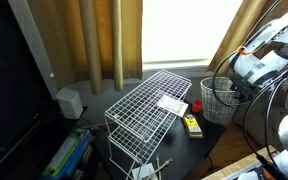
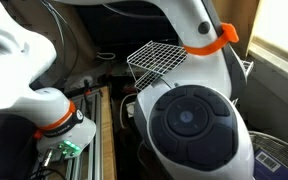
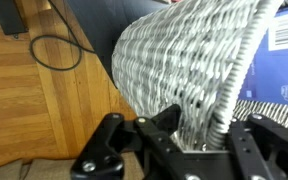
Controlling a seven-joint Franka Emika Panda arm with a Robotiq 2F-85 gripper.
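A pale woven basket [image 1: 218, 105] stands beside the right edge of the dark table in exterior view 1. Its striped wall [image 3: 169, 60] and thick rim fill the middle of the wrist view. My gripper is shut on that rim, one finger on each side of the wall. A blue packet [image 3: 272, 75] with a white barcode label lies inside the basket. In exterior view 2 the arm's large white joint [image 2: 189, 125] hides the gripper, but part of the basket shows at the lower right.
A white wire rack [image 1: 149, 105] stands on the dark table, a white card [image 1: 172, 104] on it. Near the basket are a red item [image 1: 197, 106] and a yellow box [image 1: 192, 126]. A black cable [image 3: 59, 45] loops over the wooden floor [image 3: 29, 110].
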